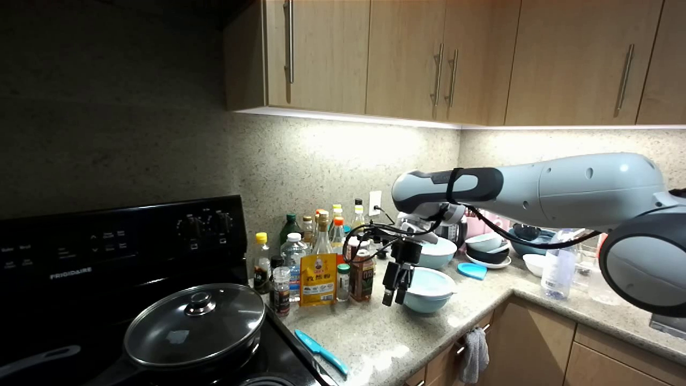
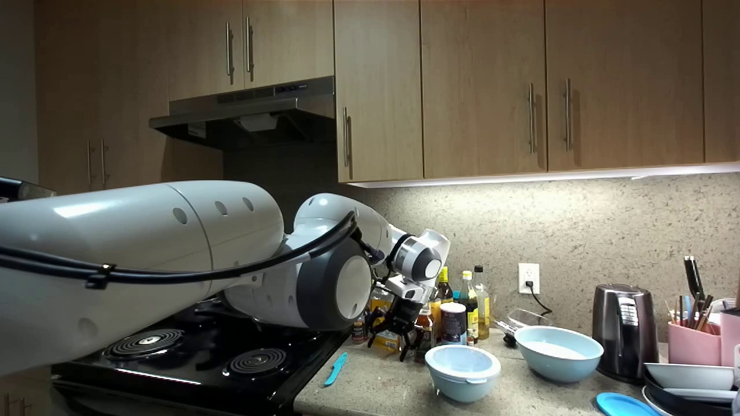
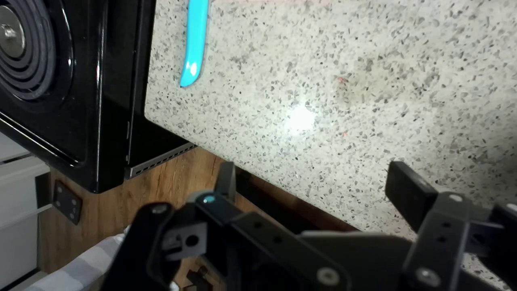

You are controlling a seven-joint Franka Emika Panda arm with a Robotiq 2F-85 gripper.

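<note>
In the wrist view my gripper stands open, its two fingers wide apart with only counter and floor visible between them. Exterior view 1 has the gripper (image 1: 395, 298) pointing down above the counter, in front of a light blue bowl with a cloudy lid (image 1: 429, 284). From the other side, the gripper (image 2: 388, 350) appears left of that lidded bowl (image 2: 463, 374), before the bottles. A turquoise knife (image 1: 321, 353) lies on the counter beside the stove, apart from the gripper. Part of the knife (image 3: 194, 43) shows at the top of the wrist view.
A lidded pan (image 1: 196, 325) sits on the black stove. Bottles and a yellow packet (image 1: 318, 280) crowd the wall. Another blue bowl (image 2: 559, 353) and a kettle (image 2: 626, 333) stand farther right. The counter's middle (image 3: 300, 72) is clear; its front edge drops to the floor.
</note>
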